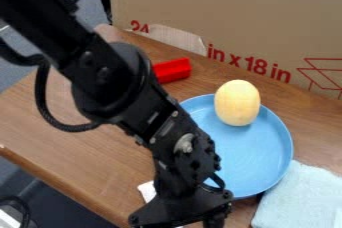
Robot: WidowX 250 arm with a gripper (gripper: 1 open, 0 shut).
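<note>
My gripper [181, 215] is low at the front edge of the wooden table, left of the blue plate [262, 164], over a white labelled object [147, 191] that it mostly hides. I cannot tell what, if anything, is between its fingers. A yellow egg-shaped object [238, 103] sits on the plate's back part.
A red object [173, 69] lies behind my arm. A pale blue cloth [298, 197] is at the front right. A cardboard box [227, 22] stands along the back. Bare wood [67, 152] is open at the left.
</note>
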